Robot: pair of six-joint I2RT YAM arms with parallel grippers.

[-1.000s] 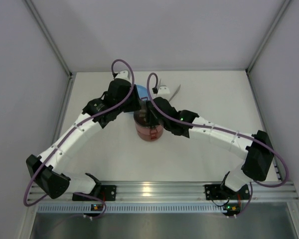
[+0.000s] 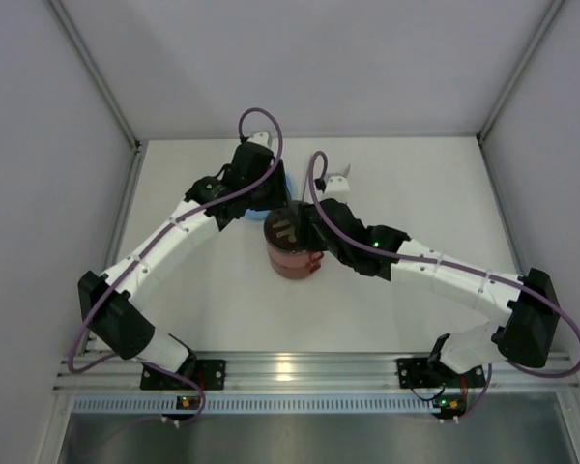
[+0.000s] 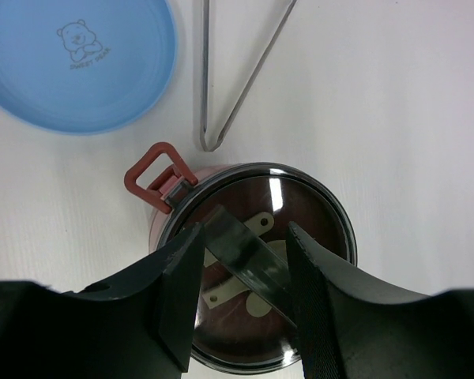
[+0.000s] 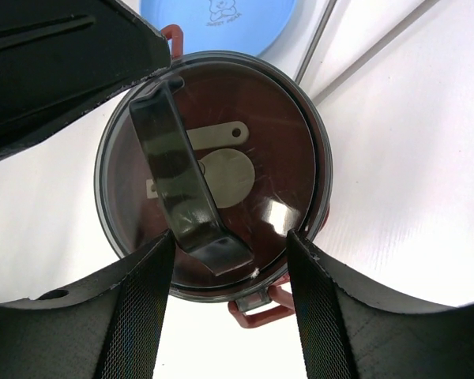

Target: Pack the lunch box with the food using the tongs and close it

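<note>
The round pink lunch box (image 2: 290, 266) stands upright near the table's middle, its dark see-through lid (image 3: 312, 229) on top. A black strap handle (image 3: 249, 253) spans the lid. My left gripper is over the lid, fingers apart on either side of the handle; gaps show between them. My right gripper is open above the lid, with the handle's near end (image 4: 221, 251) between and beyond its fingertips, not clamped. A red clip sticks out on the rim; another clip (image 4: 261, 306) shows in the right wrist view, apparently unlatched.
Behind the box lies a blue plate (image 3: 79, 71) with a bear print, partly hidden in the top view. Metal tongs (image 3: 207, 79) lie beside it. Both grippers are very close together. Free table extends right and in front.
The left gripper has moved right, towards the lid's middle, and the right gripper has shifted slightly right. The lunch box has moved a little right and forward, and its front clip has swung to the right.
</note>
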